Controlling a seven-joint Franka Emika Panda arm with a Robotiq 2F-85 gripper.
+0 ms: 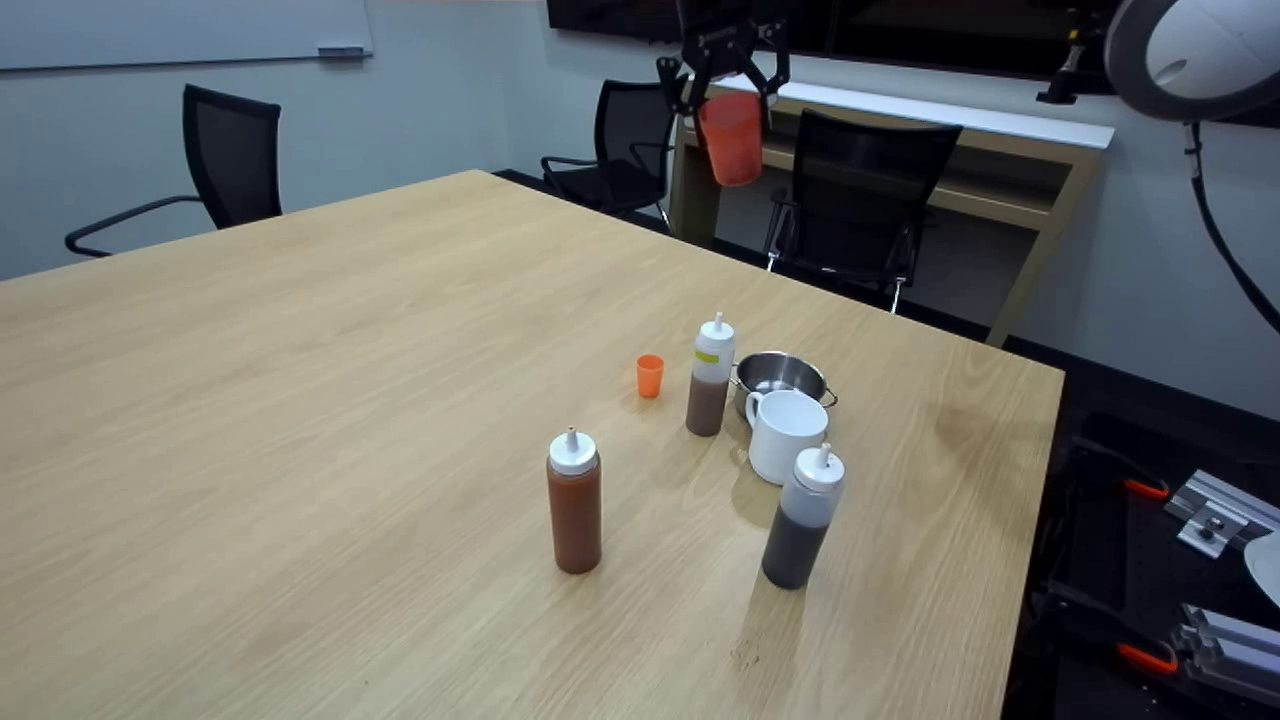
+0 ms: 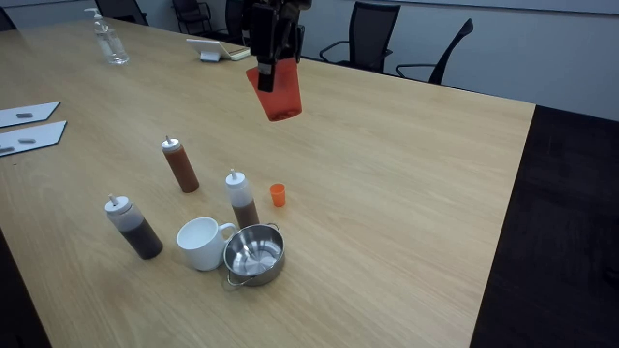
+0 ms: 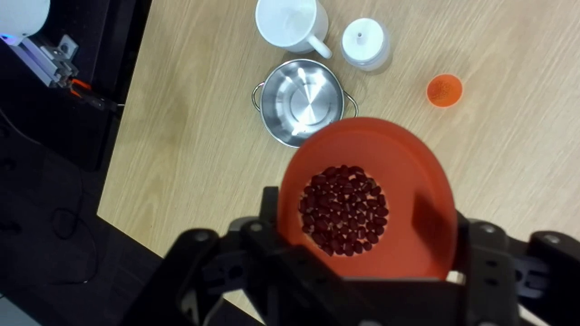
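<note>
A large red cup [image 2: 285, 95] hangs well above the table, slightly tilted, with my gripper shut on it. In the wrist view its fingers stand on either side of the cup, and dark red beans [image 3: 343, 212] lie in its bottom. In exterior view 1 the same cup [image 1: 733, 138] appears high at the back. On the table stands an empty steel pot [image 2: 254, 255] with two wire handles. From the wrist, the cup's rim overlaps the pot's lower right edge. A small orange cup [image 3: 444, 90] with something grainy inside stands apart from the pot.
Right beside the pot are a white mug [image 2: 201, 243] and a brown-filled squeeze bottle [image 2: 243, 200]. A dark-filled bottle [image 1: 803, 522] and a red-brown bottle [image 1: 575, 504] stand farther off. The table [image 2: 406, 185] has wide free room beyond the small cup.
</note>
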